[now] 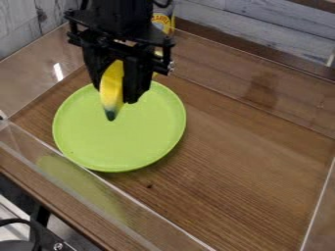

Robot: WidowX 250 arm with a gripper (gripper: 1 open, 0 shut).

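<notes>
My black gripper [113, 69] hangs over the upper left part of a flat green plate [120, 139], shut on a long yellow object [113, 86] that points downward, its lower end above the plate. The arm comes down from the top edge and hides part of what lies behind it.
The wooden table [241, 180] is clear on the right. A yellow can [163, 22] stands at the back, partly hidden by the arm. Clear plastic walls edge the table at left and front, with cables at lower left. White boards line the back.
</notes>
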